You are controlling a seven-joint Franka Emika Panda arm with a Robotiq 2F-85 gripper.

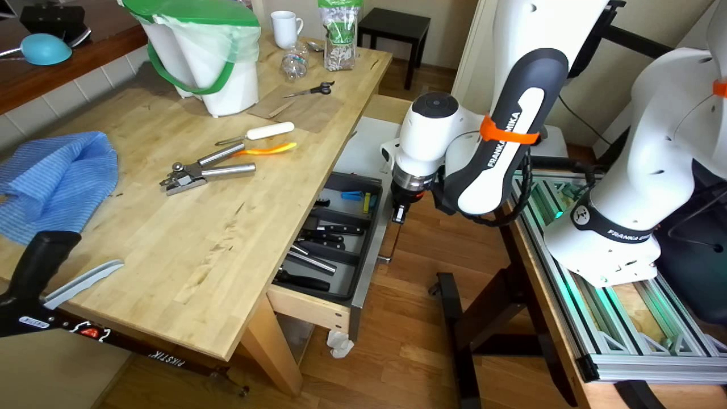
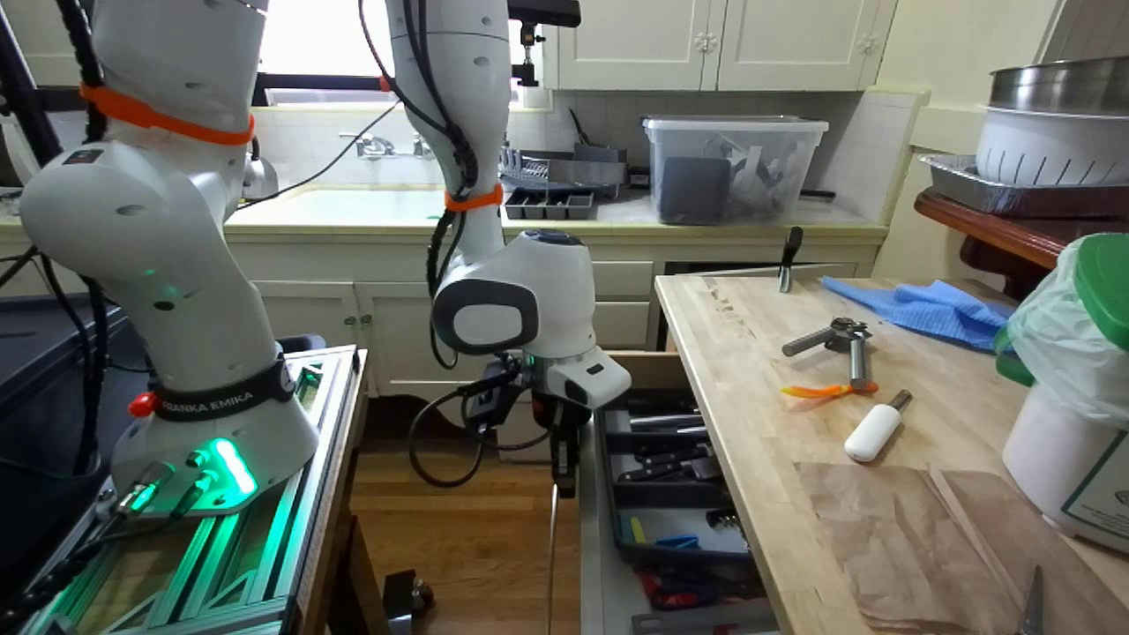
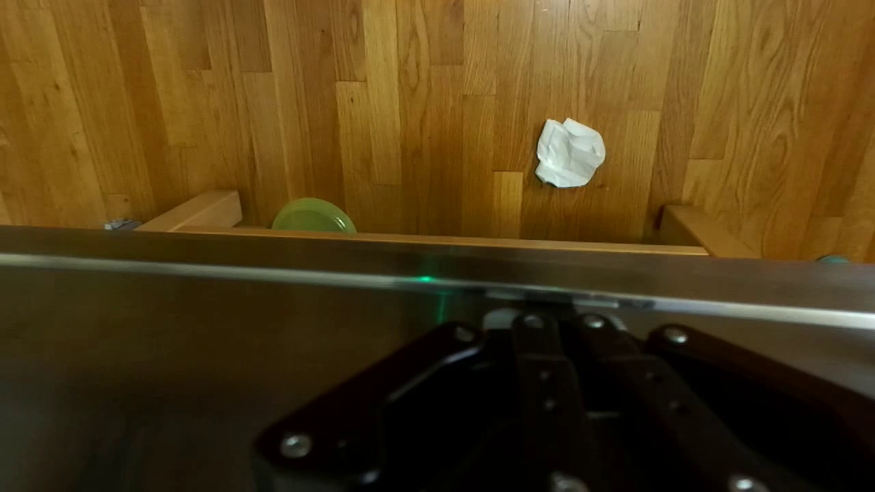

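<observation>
A drawer (image 1: 366, 272) with a metal front stands pulled out from under the wooden table, its handle (image 1: 387, 257) running along the outside of that front. Pointing down at the handle is my gripper (image 1: 399, 217), close to the outer side of the drawer front. In the second exterior view, the gripper (image 2: 564, 489) meets the upper end of the handle (image 2: 552, 556) as it appears there. The wrist view shows dark fingers (image 3: 537, 348) drawn together at a bright metal strip (image 3: 246, 271). Their tips are dark; nothing can be made out between them.
Inside the drawer, a dark organiser tray (image 2: 614, 508) holds knives and other utensils. The tabletop (image 1: 204, 238) carries a can opener (image 1: 204, 170), a blue cloth (image 1: 61, 177) and a white bin (image 1: 232, 88). Crumpled paper (image 3: 570, 153) lies on the open wooden floor.
</observation>
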